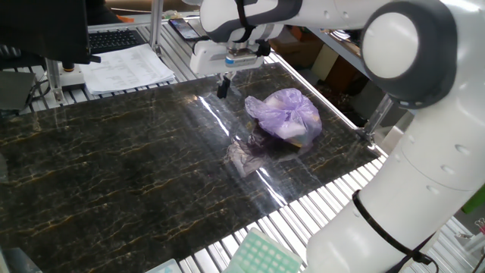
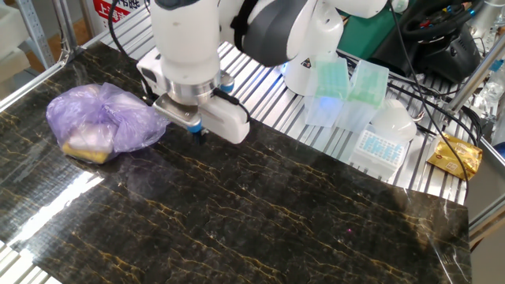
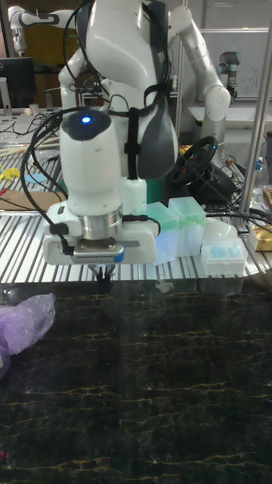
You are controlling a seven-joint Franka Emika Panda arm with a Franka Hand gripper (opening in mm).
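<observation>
A crumpled, translucent purple plastic bag (image 1: 285, 115) with something pale inside sits on the dark marbled board. In the second exterior view a yellowish patch shows at the low edge of the bag (image 2: 91, 130); only part of the bag (image 3: 26, 324) enters the third view, at its left edge. My gripper (image 1: 224, 87) hangs above the board, apart from the bag and to its left in the first view. Its dark fingertips stand close together, seen also on the gripper (image 3: 103, 274) in the third view. Nothing shows between them.
The dark board (image 1: 98, 174) is clear over most of its area. Papers (image 1: 127, 70) and a keyboard lie beyond it. By the arm's base stand green-topped boxes (image 2: 332, 79), a white tip rack (image 2: 380, 151) and a gold packet (image 2: 456, 156).
</observation>
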